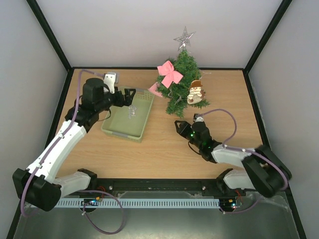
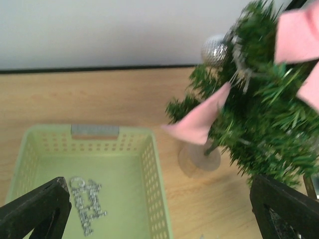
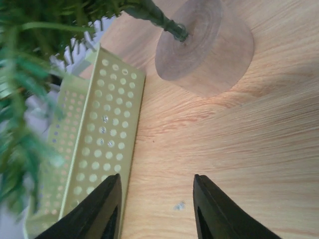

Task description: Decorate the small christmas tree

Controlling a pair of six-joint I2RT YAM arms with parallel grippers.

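Note:
The small tree [image 1: 182,84] carries pink bows [image 1: 170,74], a brown-and-white ornament [image 1: 195,92] and a silver star [image 1: 184,39] on top. A silver ball [image 2: 215,50] shows in the left wrist view. My left gripper [image 1: 128,97] is open above the green basket [image 1: 119,131], which holds a glittery silver ornament. My right gripper stands part open, low below the tree's branches and facing its round base [image 3: 199,55], with nothing between its fingers.
The table [image 1: 84,154] has free room at front and left. The basket's wall lies close to the right gripper's left side.

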